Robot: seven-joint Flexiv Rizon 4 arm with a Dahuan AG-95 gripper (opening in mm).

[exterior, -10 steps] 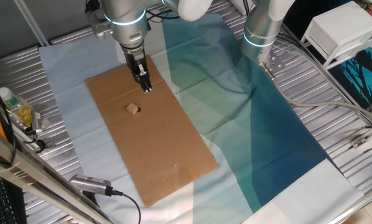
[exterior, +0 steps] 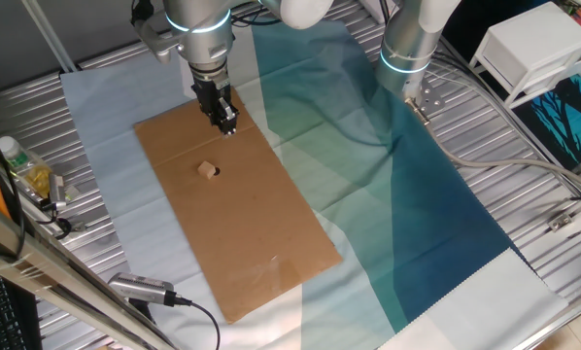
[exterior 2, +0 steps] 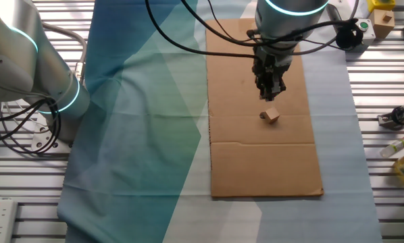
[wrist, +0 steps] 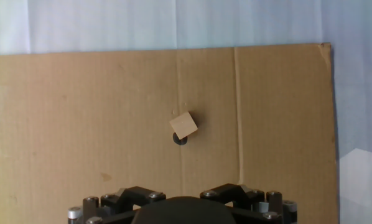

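A small wooden block (wrist: pixel 184 125) rests on a flat sheet of cardboard (wrist: pixel 111 112), turned at an angle to its edges. Right beside it, partly covered by one corner, is a dark round spot (wrist: pixel 180 140); whether it is a hole or a disc I cannot tell. My gripper (exterior: pixel 223 127) is above the cardboard, a short way from the block (exterior: pixel 207 169) and not touching it. In the wrist view its black fingers stand wide apart at the bottom edge, with nothing between them. Exterior view 2 shows the gripper (exterior 2: pixel 271 92) close to the block (exterior 2: pixel 271 115) too.
The cardboard lies on a blue, green and white cloth (exterior: pixel 349 175) with free room around it. A camera (exterior: pixel 141 289) with a cable stands near the cardboard's front left. Bottles (exterior: pixel 28 165) are at the left edge, and a grey column of my own arm (exterior: pixel 407 49) is at the back right.
The gripper's fingers, close together before, are now spread, and their tips sit slightly higher in exterior view 1. The block and cardboard have not moved.
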